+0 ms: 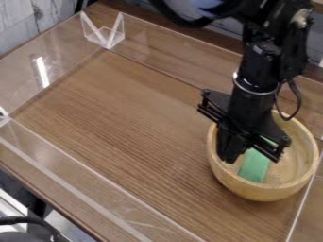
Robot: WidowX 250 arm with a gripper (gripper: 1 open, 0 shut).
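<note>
My black gripper (pixel 229 133) reaches down from the upper right to the left part of a pale yellow bowl (pixel 265 192) on the wooden table. It looks shut, with nothing clearly visible between its fingers, though its tips are dark and hard to make out. A green object (pixel 255 166) lies in the bowl, right of the fingertips and partly hidden by the arm.
A clear plastic container (pixel 101 30) stands at the back left of the table (pixel 101 113). The middle and left of the table are otherwise clear. Black cables and hardware lie off the table at the lower left.
</note>
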